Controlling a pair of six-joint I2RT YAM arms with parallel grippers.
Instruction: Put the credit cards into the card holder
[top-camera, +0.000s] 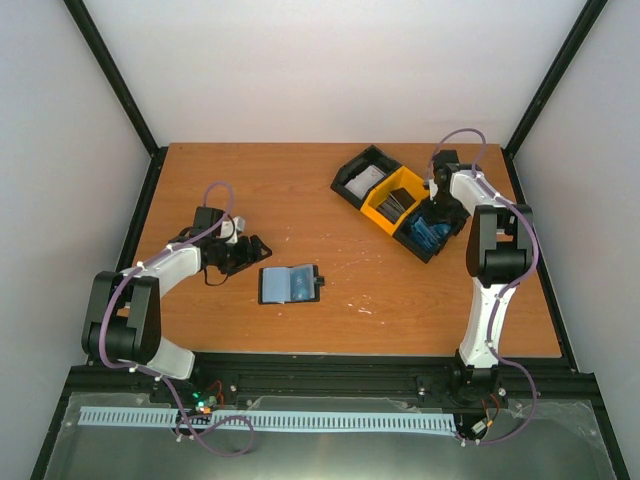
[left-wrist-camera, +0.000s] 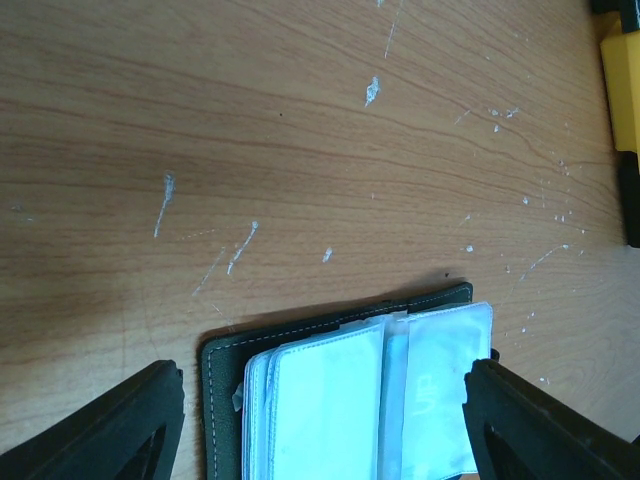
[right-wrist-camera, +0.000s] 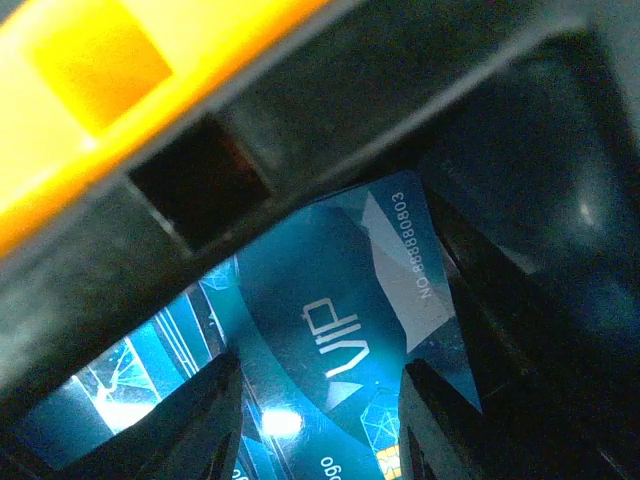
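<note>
An open card holder (top-camera: 289, 285) with clear blue-tinted sleeves lies at the middle-front of the table. My left gripper is above it, fingers apart, with nothing between them. My right gripper is down in the black bin (top-camera: 414, 243) at the right, fingers apart over blue credit cards (right-wrist-camera: 340, 295); the top card shows a white logo and a number. I cannot tell from the view whether either finger touches the cards.
A yellow bin (top-camera: 378, 208) with dark items adjoins the blue cards' bin, and another black bin (top-camera: 348, 176) with pale items adjoins the yellow one. The table (top-camera: 230, 315) is clear around the holder and across the back left.
</note>
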